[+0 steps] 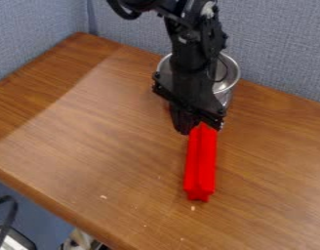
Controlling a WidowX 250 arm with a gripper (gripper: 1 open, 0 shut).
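Note:
A long red bar point(201, 168) lies lengthwise on the wooden table, right of centre. The black gripper point(191, 121) hangs low over the bar's far end, and looks shut; whether anything is between its fingertips is hard to make out. Behind the arm, a silver metal bowl point(225, 76) is partly hidden.
The wooden table point(85, 127) is clear to the left and at the right. Grey-blue walls stand behind it. Dark cables show below the table's near-left edge.

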